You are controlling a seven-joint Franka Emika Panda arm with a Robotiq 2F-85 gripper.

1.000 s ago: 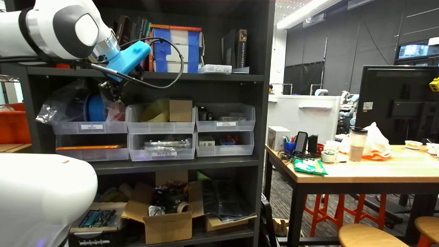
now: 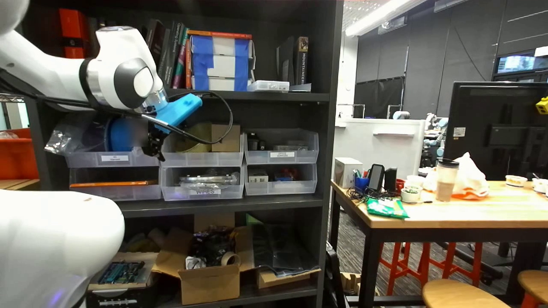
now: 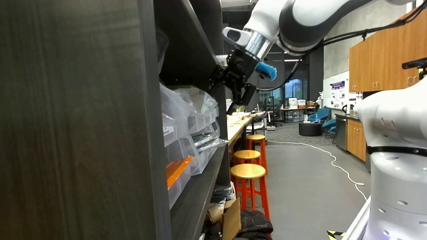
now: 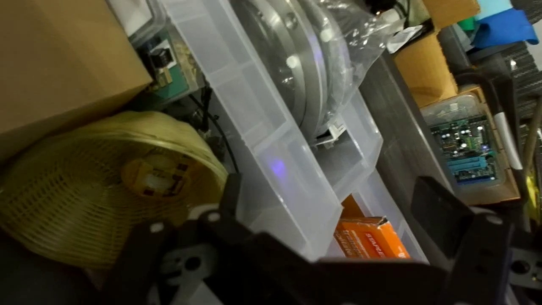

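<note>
My gripper [image 2: 154, 146] stands open in front of the shelf's upper bins, with no object held. In the wrist view its dark fingers [image 4: 439, 216] are spread wide. A yellow woven basket [image 4: 109, 193] lies tipped toward the camera, left of the fingers, with a small yellow-and-dark item inside it. Beside the basket is a brown cardboard box [image 4: 66, 61]. Both sit in a clear plastic bin [image 2: 203, 159] in the upper bin row. Across the gap between the fingers, an orange Staples box [image 4: 373, 239] shows in a lower bin.
Metal rings in clear plastic [image 4: 310, 56] fill the bin below the basket's. A blue spool [image 2: 120, 135] stands at the left, close to the gripper. The shelf board [image 2: 257, 96] runs above the bins. A cable [image 2: 229, 115] loops out from the wrist. Open floor [image 3: 308, 180] lies beyond the shelf.
In exterior view 1, my gripper has moved down and a little to the right, from above the bins to the height of the upper bin row. The bins and their contents look unmoved.
</note>
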